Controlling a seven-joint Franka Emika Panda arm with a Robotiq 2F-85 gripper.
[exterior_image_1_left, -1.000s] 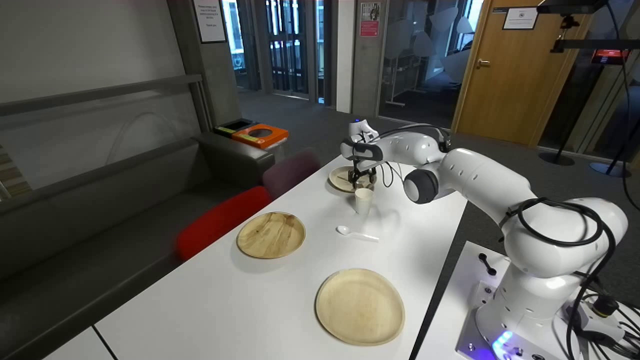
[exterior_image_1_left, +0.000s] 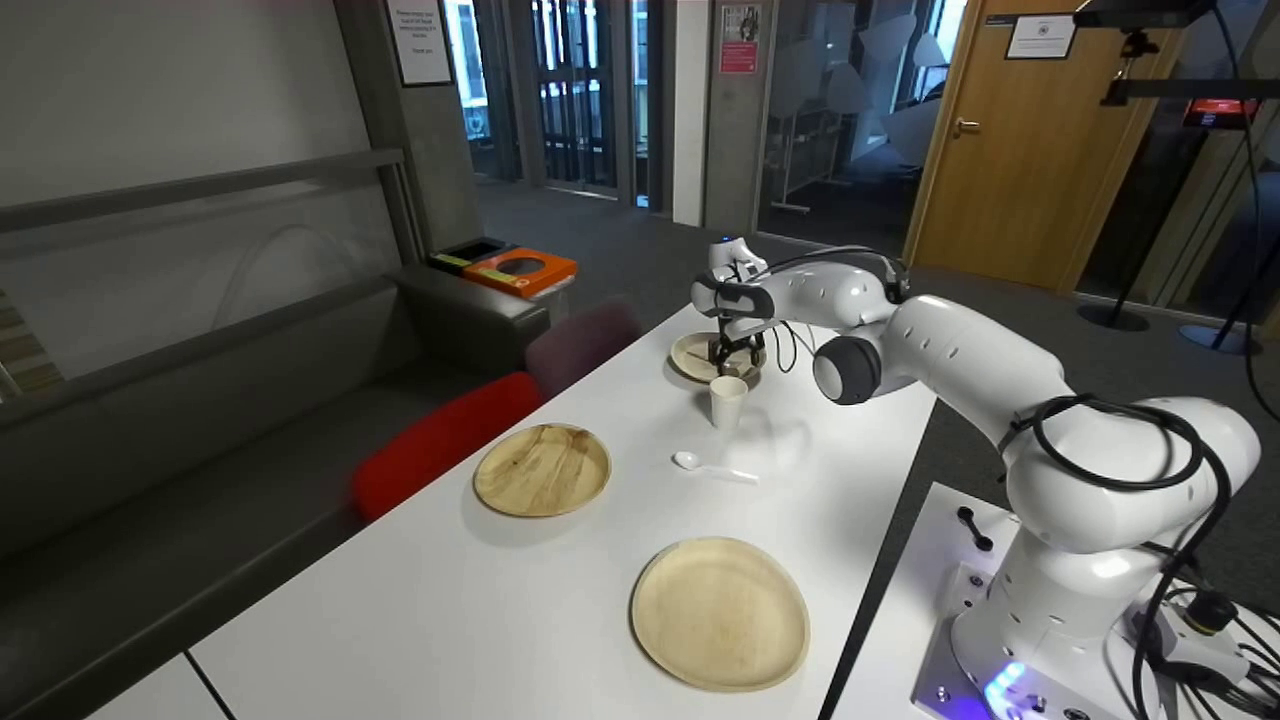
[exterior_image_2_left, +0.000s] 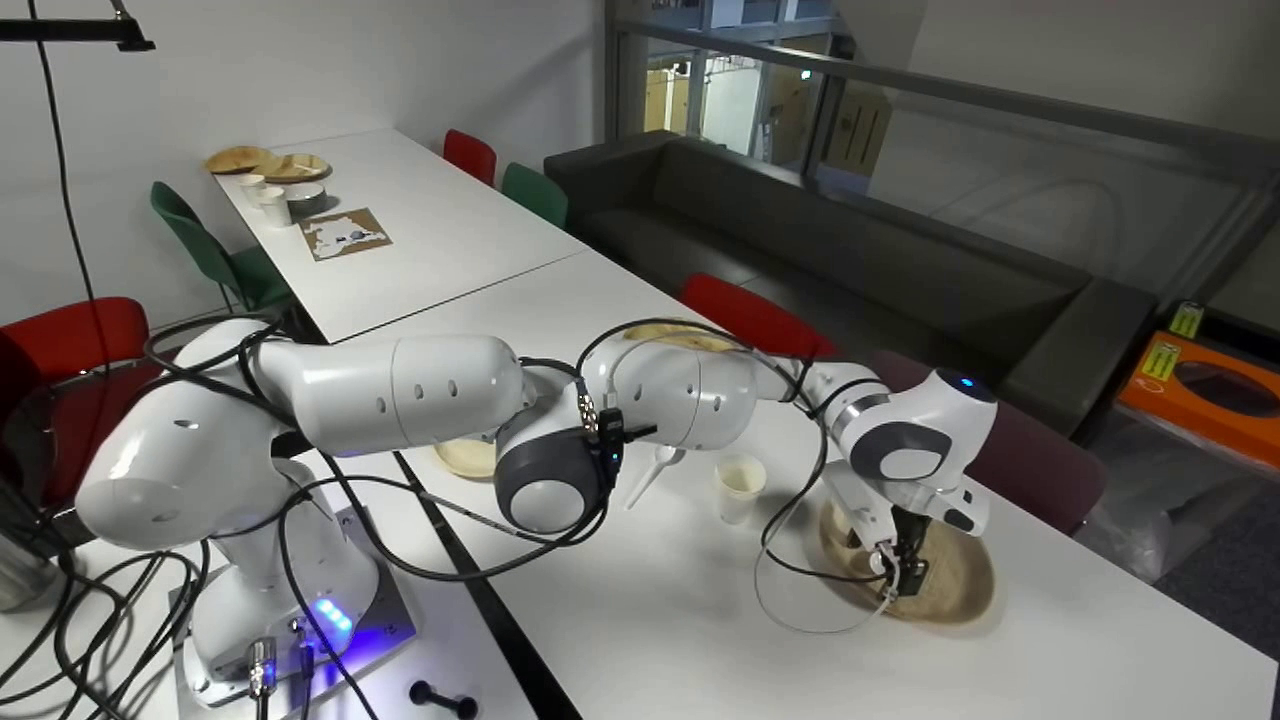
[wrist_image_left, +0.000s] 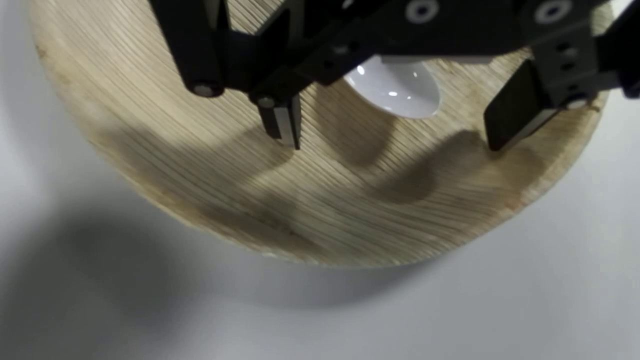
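Note:
My gripper is open, its fingertips set wide apart down inside a round wooden plate (wrist_image_left: 354, 222). A white spoon's bowl (wrist_image_left: 408, 96) shows between and behind the two fingers; the gripper body covers the rest of it. The right fingertip appears very near or against the plate's surface; contact cannot be told for sure. In exterior view 1 the same plate (exterior_image_1_left: 690, 356) lies at the far end of the table under the gripper (exterior_image_1_left: 737, 356). Exterior view 2 has the plate (exterior_image_2_left: 960, 588) partly covered by the wrist.
A white cup (exterior_image_1_left: 727, 404) stands upright close in front of that plate. Nearer lie a white spoon (exterior_image_1_left: 716, 468), a wooden plate (exterior_image_1_left: 542, 470) at left and another plate (exterior_image_1_left: 720, 614) in front. Bare white table lies between them.
The far plate has slid slightly to the right in exterior view 1, and my arm and gripper have shifted the same way. Cup, near spoon and other plates are unmoved.

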